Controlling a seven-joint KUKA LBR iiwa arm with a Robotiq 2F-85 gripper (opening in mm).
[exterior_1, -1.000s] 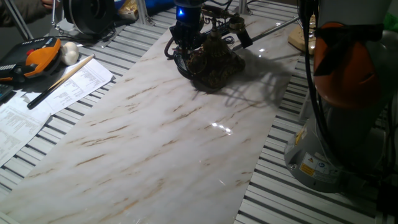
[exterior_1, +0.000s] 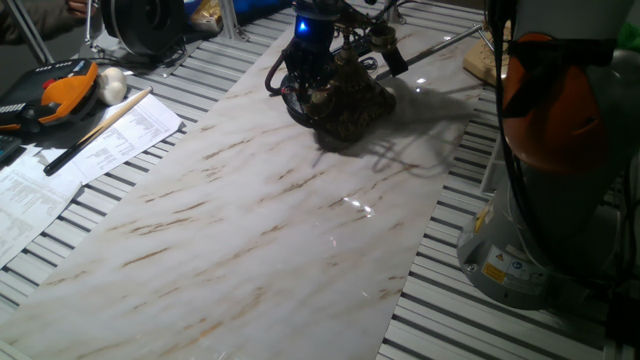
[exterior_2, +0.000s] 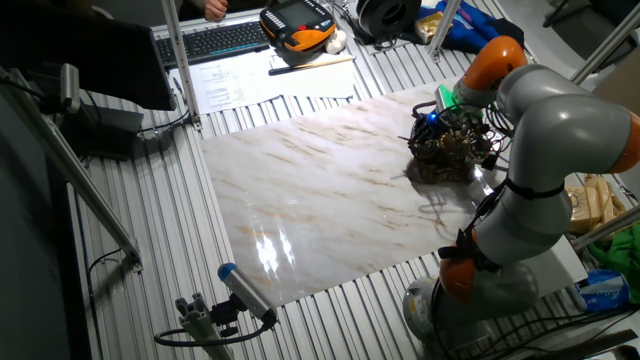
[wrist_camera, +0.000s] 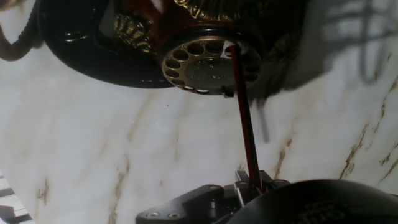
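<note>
An old-style rotary telephone (wrist_camera: 99, 46), dark with gold ornament, stands on the marble-patterned board; its round dial (wrist_camera: 199, 65) with finger holes faces the wrist camera. At the bottom of the wrist view my gripper is shut on a thin dark red and black stick (wrist_camera: 244, 118). The stick's far end overlaps a pale-edged hole at the dial's upper right; whether it sits inside that hole or just in front cannot be told. In exterior view 1 the telephone (exterior_1: 350, 105) stands at the board's far end, partly hidden by the arm.
The marble-patterned board (exterior_1: 230, 230) is clear in front of the telephone. To its left lie papers (exterior_1: 130, 135) with a long stick and an orange-black device (exterior_1: 50, 95). The arm's base (exterior_1: 510, 265) stands at the right.
In exterior view 1 the arm's end with the blue light has shifted a little to the right and down beside the telephone. The telephone appears to stay in place.
</note>
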